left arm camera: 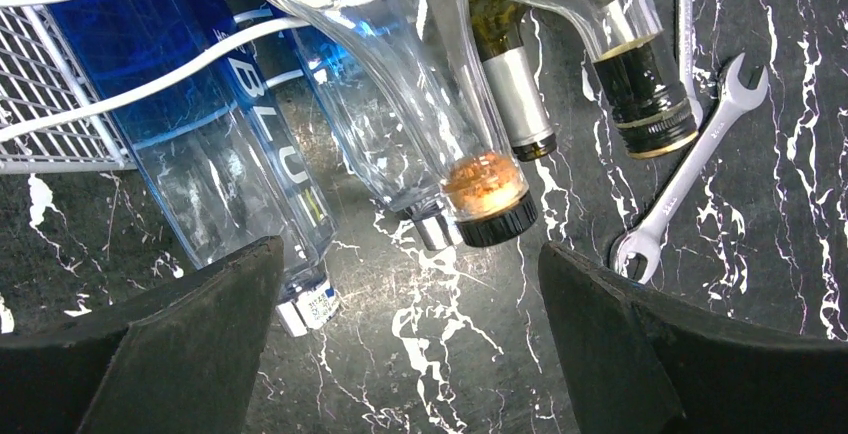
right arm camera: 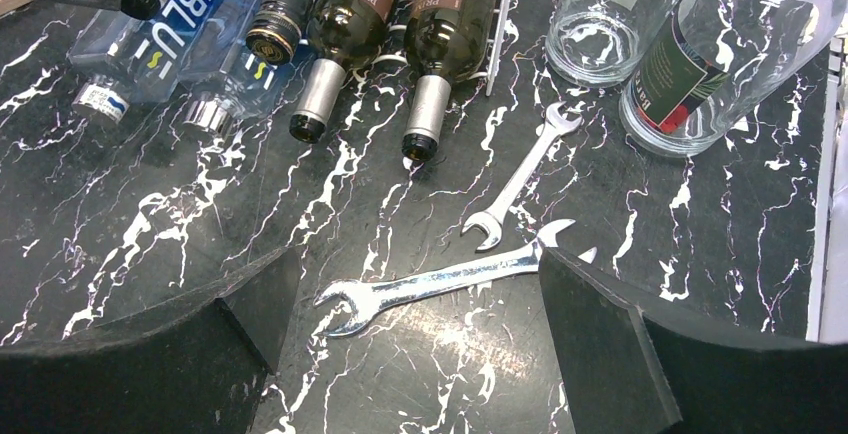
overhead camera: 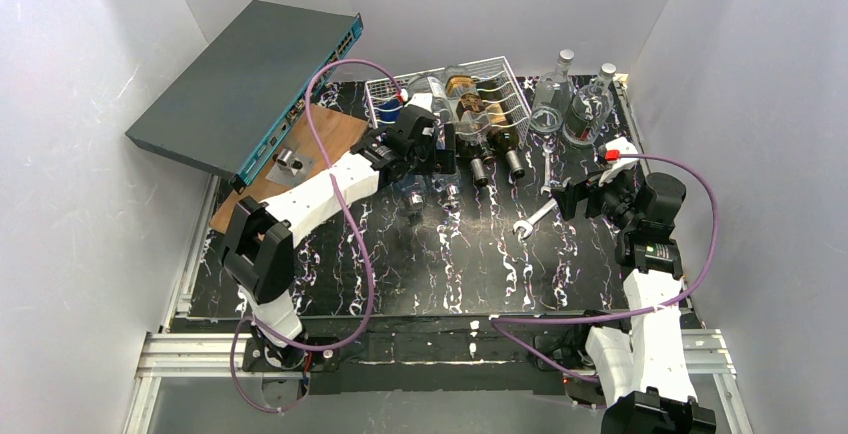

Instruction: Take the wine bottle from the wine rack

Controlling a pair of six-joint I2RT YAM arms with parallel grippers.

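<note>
A white wire wine rack [overhead camera: 505, 67] at the back holds several bottles lying with necks forward. My left gripper is open over its front left, above the necks of a clear bottle with a black cap [left arm camera: 497, 224] and a blue bottle [left arm camera: 225, 159]; nothing is between its fingers. Dark wine bottles with silver necks [right arm camera: 430, 104] lie at the rack's right. My right gripper hangs open at the right of the table, over the wrenches, holding nothing.
Two upright glass bottles [overhead camera: 586, 109] stand right of the rack. Two wrenches [overhead camera: 535, 219] lie in front of them. A grey device [overhead camera: 240, 74] and wooden board [overhead camera: 255, 199] occupy the left. The table's front middle [overhead camera: 440, 284] is clear.
</note>
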